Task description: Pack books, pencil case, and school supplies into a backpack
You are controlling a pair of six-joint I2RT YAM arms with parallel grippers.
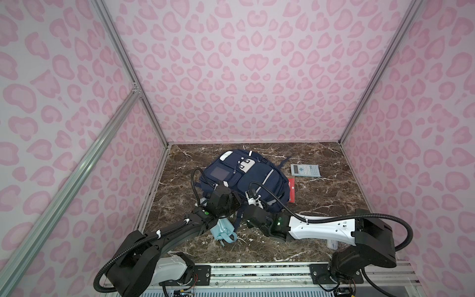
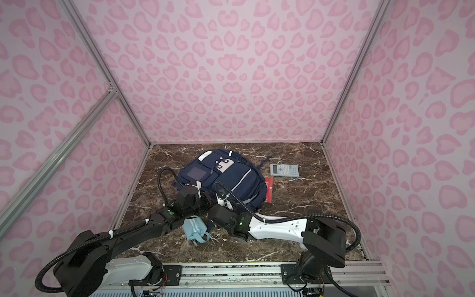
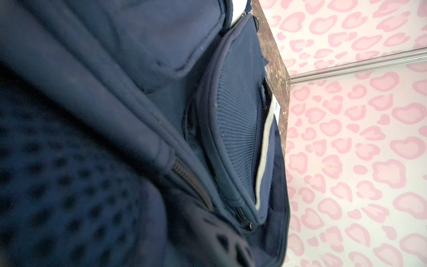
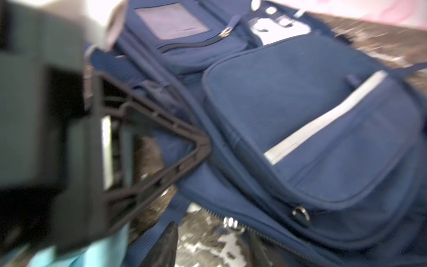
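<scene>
The navy backpack lies on the marble table, its zipped edge toward me, seen close in both wrist views. My left gripper is at its front left edge; the left wrist view shows fabric and zips, with the pink patterned wall and a strip of table on the right, and its fingers are hidden. My right gripper is part open at the bag's front edge, fingertips low by a zipper, nothing visible held. A light blue pencil case lies in front of the bag, under the left arm. A red book is partly under the bag's right side; a calculator lies behind it.
A clear item lies at the front right, partly behind the right arm. Table space is clear at the back corners and right. Walls surround the table on the back and both sides.
</scene>
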